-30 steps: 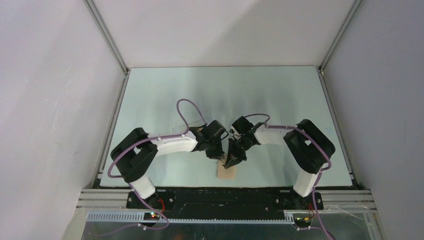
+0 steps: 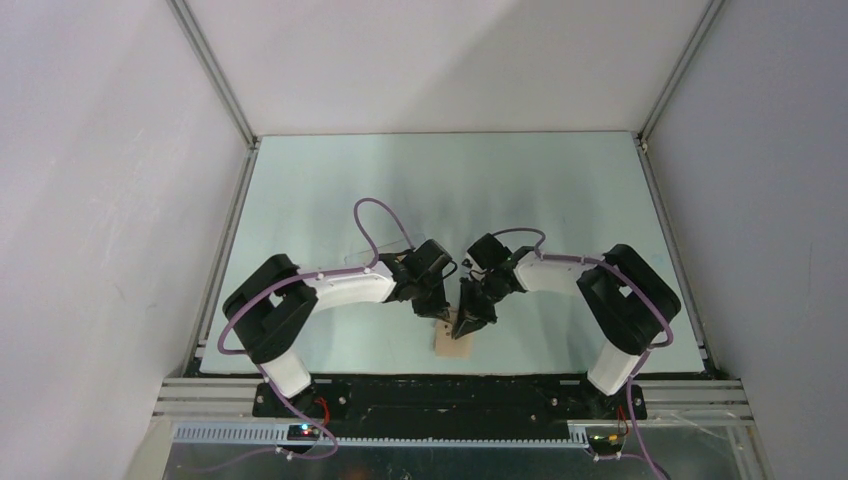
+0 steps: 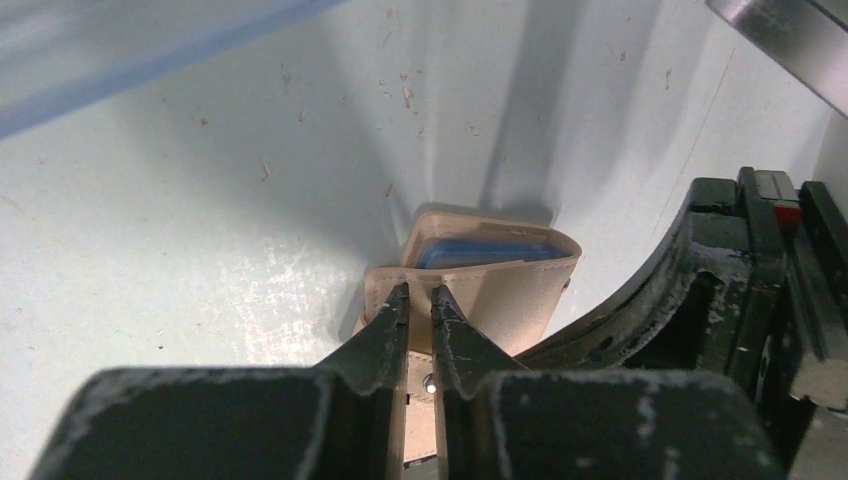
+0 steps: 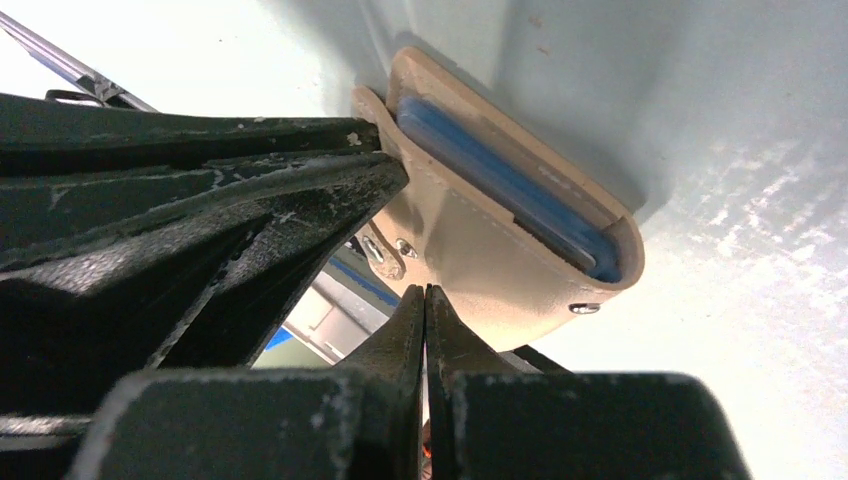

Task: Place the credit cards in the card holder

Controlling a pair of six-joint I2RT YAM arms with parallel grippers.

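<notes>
The tan leather card holder [image 2: 452, 342] lies at the table's front middle, with both grippers over it. In the left wrist view it [image 3: 500, 300] has a blue card [image 3: 490, 253] inside its pocket; my left gripper has its fingertips at the holder's rim, part open, with holder material behind and between them. In the right wrist view the blue card [image 4: 480, 170] sits in the pocket, and my right gripper is shut beside the holder's front face, nothing visible between its fingers.
A clear tray [image 2: 355, 252] lies behind the left arm, partly hidden. The back and both sides of the white table [image 2: 450, 170] are otherwise clear. The two wrists are very close together.
My right arm has shifted slightly right and toward the front over the holder. The left arm looks almost unchanged in the top view.
</notes>
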